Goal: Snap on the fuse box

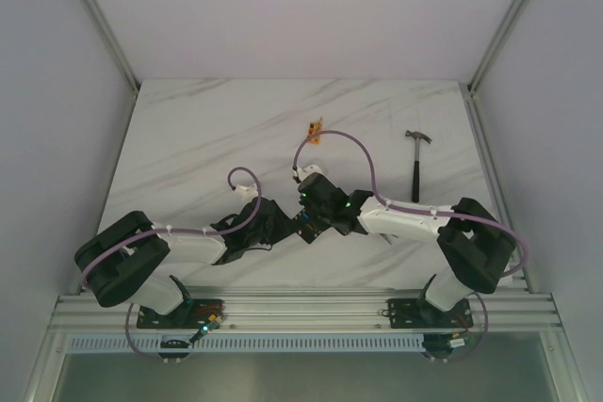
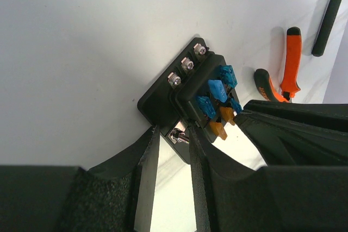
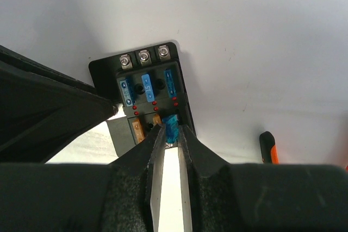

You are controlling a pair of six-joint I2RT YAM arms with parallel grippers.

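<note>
The black fuse box (image 3: pixel 114 74) lies on the white table at the front middle, with blue and orange fuses and screw terminals. My left gripper is at its near end, fingers slightly apart beside a metal part; whether they touch it is unclear. My right gripper is at the fuse box with a blue fuse (image 3: pixel 171 125) between its closely spaced fingertips; whether it grips firmly is hard to tell.
Orange-handled pliers (image 2: pixel 291 58) lie beside the box. An orange item (image 1: pixel 315 133) is at the back middle, a hammer (image 1: pixel 416 162) at the right. The back left of the table is clear.
</note>
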